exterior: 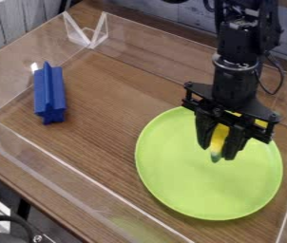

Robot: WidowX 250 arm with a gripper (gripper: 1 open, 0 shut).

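My black gripper (219, 133) hangs over the back part of a round green plate (207, 180) on the right of the camera view. It is shut on a yellow object (219, 137), seen between and behind its fingers; the object's shape is largely hidden by the gripper.
A blue block (49, 93) lies at the left of the wooden table (121, 85). A clear plastic bracket (87, 31) sits at the back left. The middle of the table left of the plate is clear. A black cable runs at the bottom left.
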